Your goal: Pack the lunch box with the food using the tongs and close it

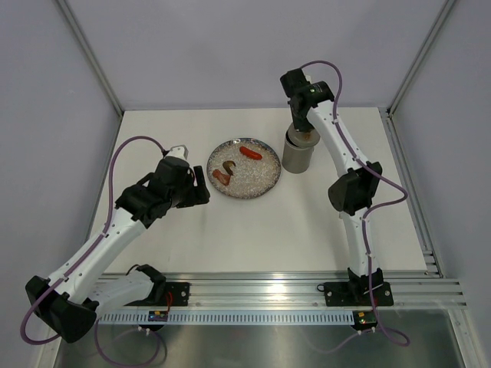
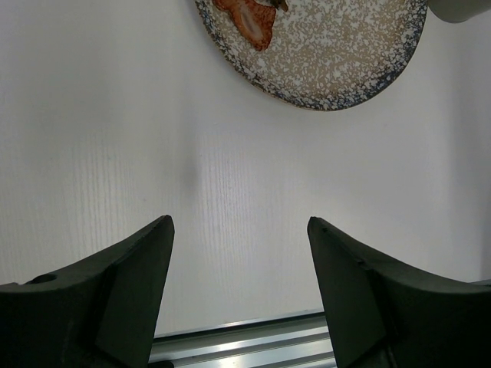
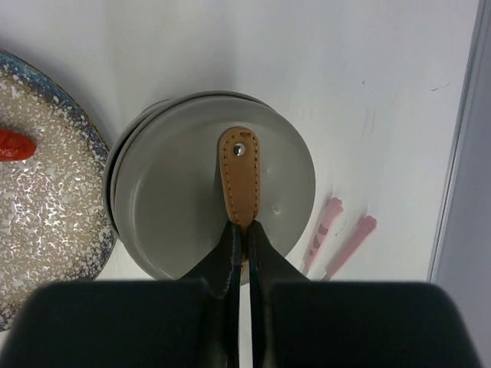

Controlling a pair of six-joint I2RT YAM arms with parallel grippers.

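Note:
A grey cylindrical lunch box stands right of the speckled plate. Its grey lid sits over the top, slightly offset, with a brown leather strap. My right gripper is shut on that strap. The plate holds a sausage, a fried piece and a curved brown piece. My left gripper is open and empty over the white table, front-left of the plate.
Two pink-handled utensils lie right of the lunch box, mostly hidden by the right arm in the top view. The table's front and left are clear.

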